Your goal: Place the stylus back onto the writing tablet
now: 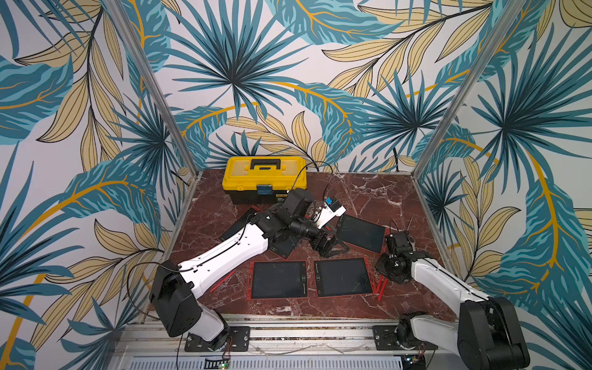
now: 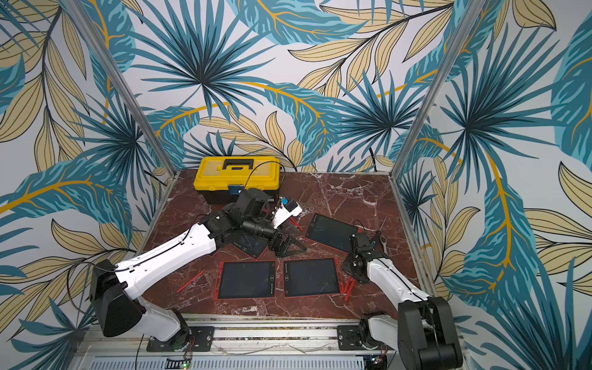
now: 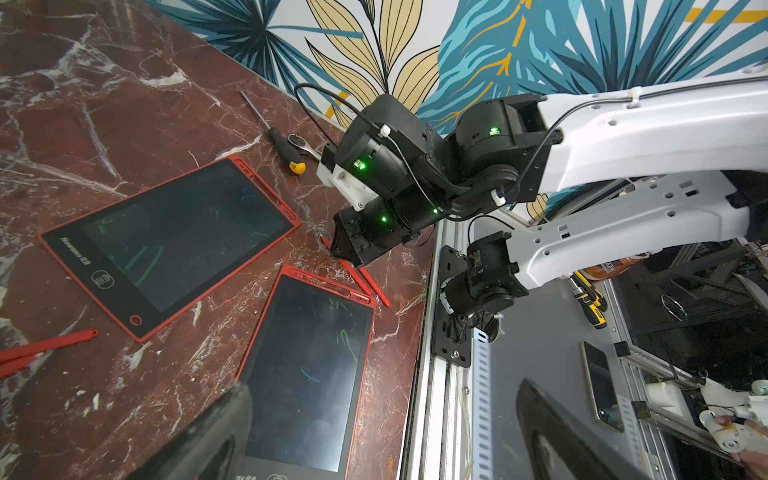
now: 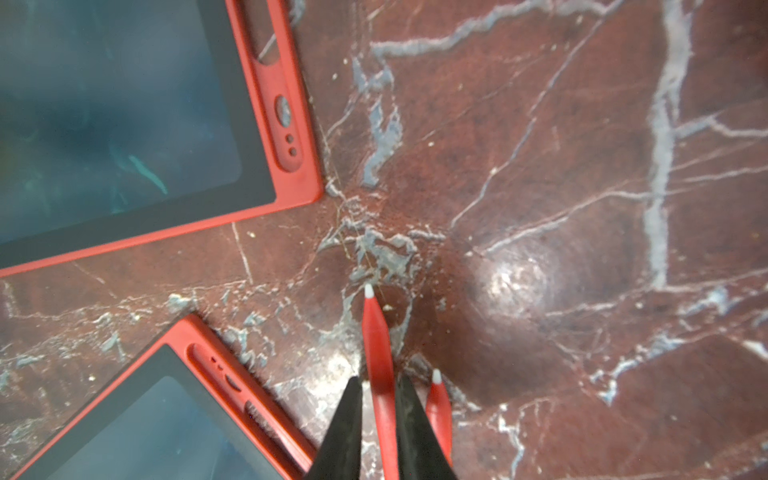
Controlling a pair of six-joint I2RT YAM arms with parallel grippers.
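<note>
In the right wrist view a red stylus (image 4: 378, 344) with a white tip lies on the table. My right gripper is partly open around it, one dark finger (image 4: 345, 436) on each side; a sliver of table shows between that finger and the stylus. A second red stylus (image 4: 438, 416) lies just right of the fingers. The near right tablet (image 1: 342, 277), dark with a red edge, is left of both; its empty stylus slot (image 4: 252, 408) faces them. My left gripper stands open over the tablets, nothing between its fingers.
Other tablets lie at the back right (image 1: 361, 233), front left (image 1: 278, 279) and under my left arm. A yellow toolbox (image 1: 264, 174) stands at the back. A screwdriver (image 3: 281, 146) is near the right arm. More red styluses (image 3: 48, 345) lie left of the back right tablet.
</note>
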